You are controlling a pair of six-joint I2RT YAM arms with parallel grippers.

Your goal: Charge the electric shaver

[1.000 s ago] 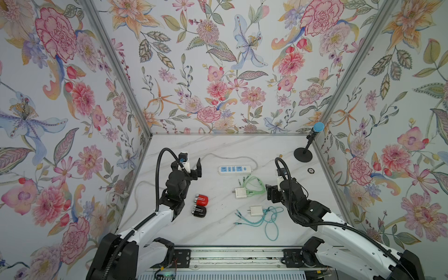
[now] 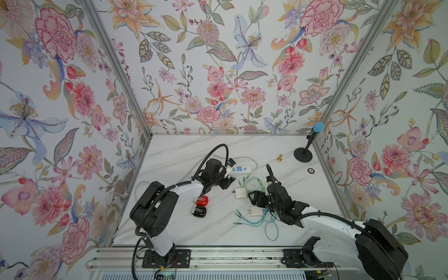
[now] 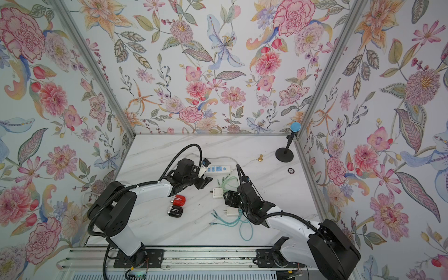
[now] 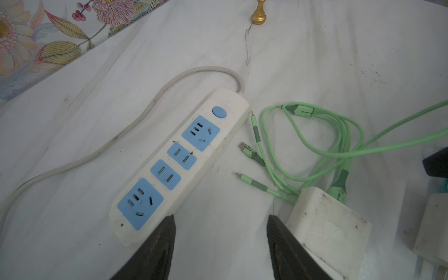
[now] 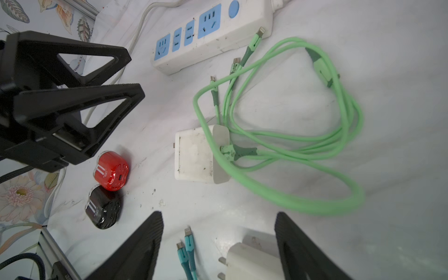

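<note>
Red shaver [image 5: 111, 170] and black shaver [image 5: 103, 207] lie side by side on the table at the left. A white adapter [image 5: 199, 155] with a coiled green cable [image 4: 343, 140] sits mid-table. A second white adapter [image 5: 254, 263], with a teal cable [image 2: 271, 231], is nearer the front. The white power strip [image 4: 179, 163] has empty blue sockets. My left gripper hovers between the strip and the first adapter, fingers apart and empty. My right gripper is above and between the two adapters, its fingers parted with nothing held.
At the back right stand a black stand with a blue top [image 2: 318, 127] and a small gold piece [image 2: 279, 158]. A black ring [image 2: 311, 171] lies near the right edge. Part of the table's front left is clear.
The left arm has swung right, from the table's left side to near the power strip. The right gripper has shifted left and toward the front, over the adapters. The objects appear unmoved.
</note>
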